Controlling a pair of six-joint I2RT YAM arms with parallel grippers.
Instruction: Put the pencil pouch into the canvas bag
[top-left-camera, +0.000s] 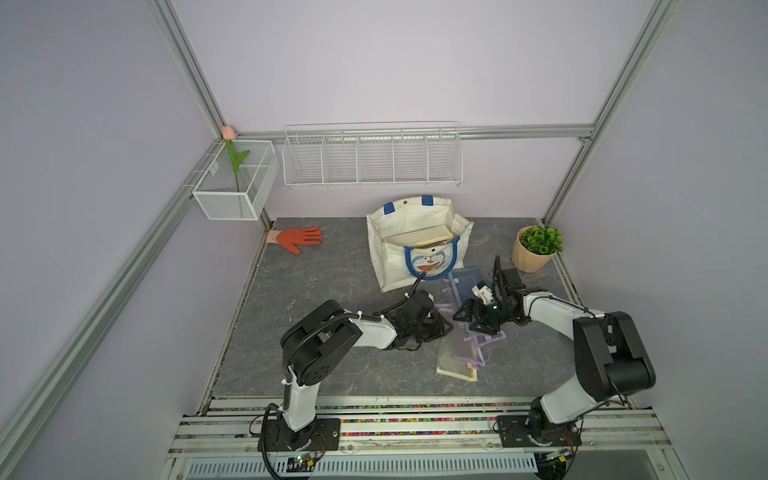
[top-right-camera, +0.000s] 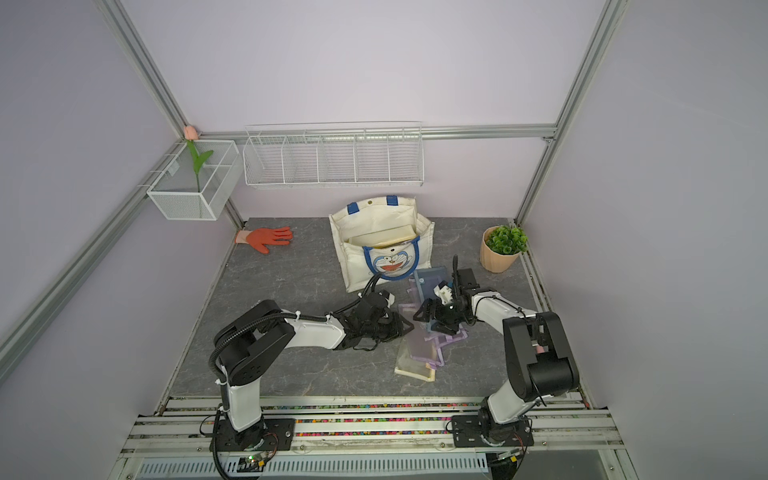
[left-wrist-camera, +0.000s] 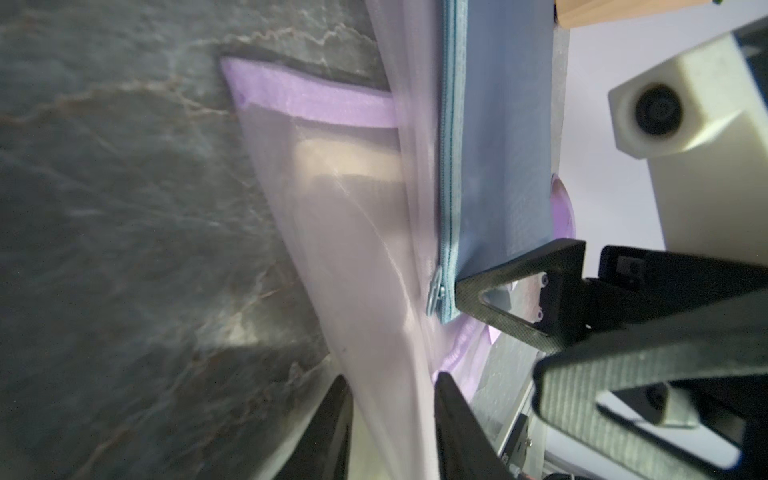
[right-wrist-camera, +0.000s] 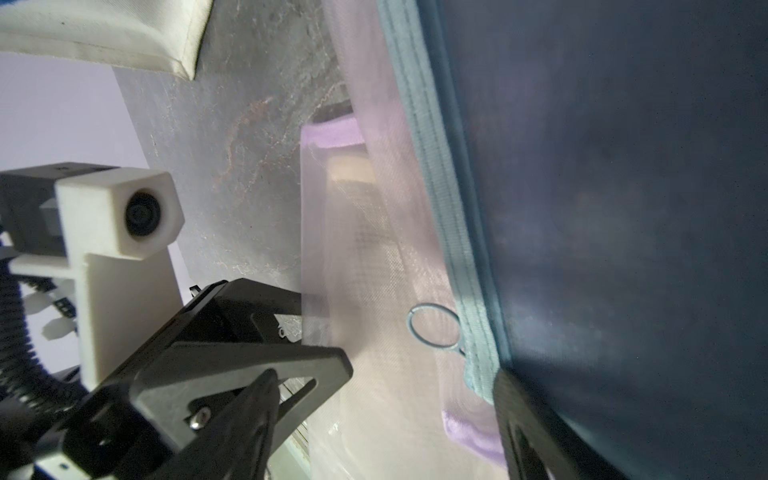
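Note:
A pile of sheer pencil pouches lies before the canvas bag (top-left-camera: 416, 240): a blue one (right-wrist-camera: 608, 200) with zipper on top, two lilac ones (left-wrist-camera: 320, 208) and a cream one (top-left-camera: 456, 373) beneath. My left gripper is low over the lilac pouch's edge, fingers apart around a strip of sheer fabric, not visibly clamped. My right gripper stands open over the pile, its fingertips at the blue pouch's lower zipper end.
A potted plant (top-left-camera: 536, 248) stands at the back right, an orange glove (top-left-camera: 296, 240) at the back left. Wire baskets (top-left-camera: 372, 160) hang on the back wall. The left table area is clear.

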